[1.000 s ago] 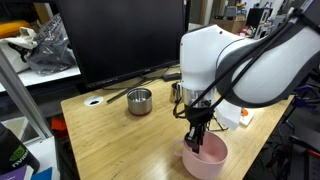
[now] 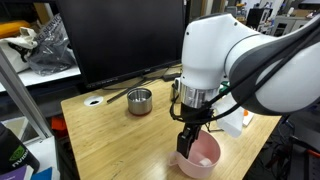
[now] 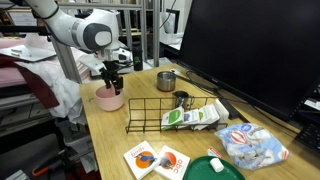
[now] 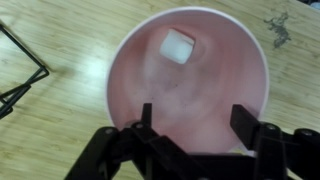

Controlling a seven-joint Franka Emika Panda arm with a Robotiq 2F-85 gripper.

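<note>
A pink pot or bowl [image 4: 122,88] fills most of the wrist view, with a small white block [image 4: 177,46] on its floor near the far wall. My gripper is over the near part of the bowl, its fingers apart. Nothing shows between them, and the block lies beyond the fingertips. In exterior view 1 the pink bowl [image 2: 200,172] stands at the table's front with my gripper [image 2: 186,140] at its rim on the left side. Exterior view 2 has the bowl [image 3: 105,103] at the left end of the table, below the arm.
A black wire rack [image 3: 152,120] holding flat packets stands beside the bowl. A metal pot [image 2: 140,100] is farther back. Flat cards [image 3: 140,157], a green plate [image 3: 213,172] and a plastic bag [image 3: 252,145] lie toward the other end. Bare wood [image 2: 110,135] extends left of the bowl.
The gripper has shifted slightly left within exterior view 1, still near the bowl's left rim. The bowl appears slightly farther left, and its inside shows more.
</note>
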